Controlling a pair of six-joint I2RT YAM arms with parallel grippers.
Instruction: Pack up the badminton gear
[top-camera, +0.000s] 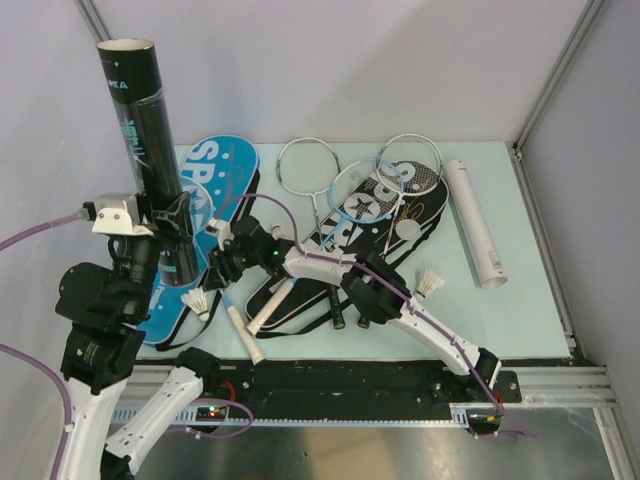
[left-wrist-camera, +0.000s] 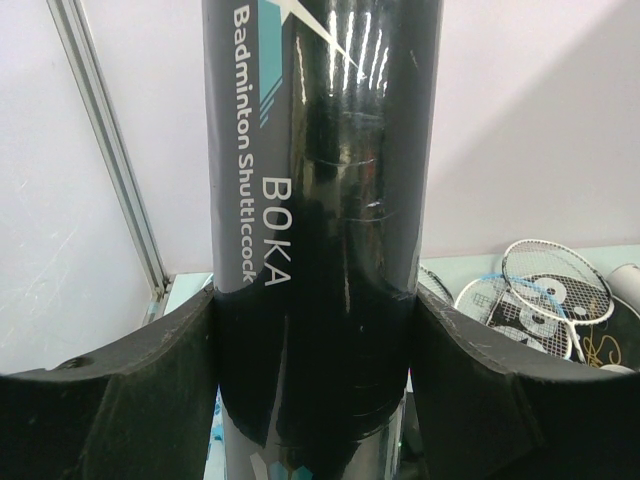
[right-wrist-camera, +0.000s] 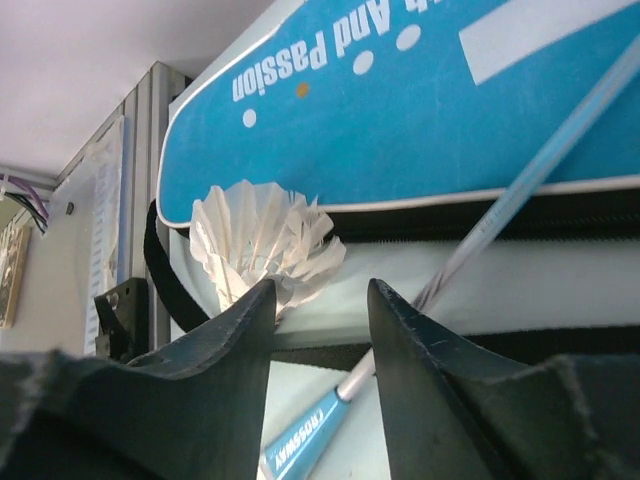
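Observation:
My left gripper is shut around a tall black shuttlecock tube (top-camera: 140, 110), held upright with a slight tilt above the table's left side. A pale round end shows at its top. Low by the blue racket bag (top-camera: 215, 160), my right gripper is open. Just beyond its left finger lies a white shuttlecock (right-wrist-camera: 255, 235), its feathers showing and its base hidden behind that finger. A second shuttlecock (top-camera: 429, 282) rests at the right. Across the blue bag lies a racket with a pale handle (top-camera: 243, 333).
A black racket bag (top-camera: 350, 235) lies mid-table with several rackets over it, one with a white frame (top-camera: 410, 136). A long white tube (top-camera: 474, 222) stretches along the right. Bare tabletop (top-camera: 520, 320) shows at the front right.

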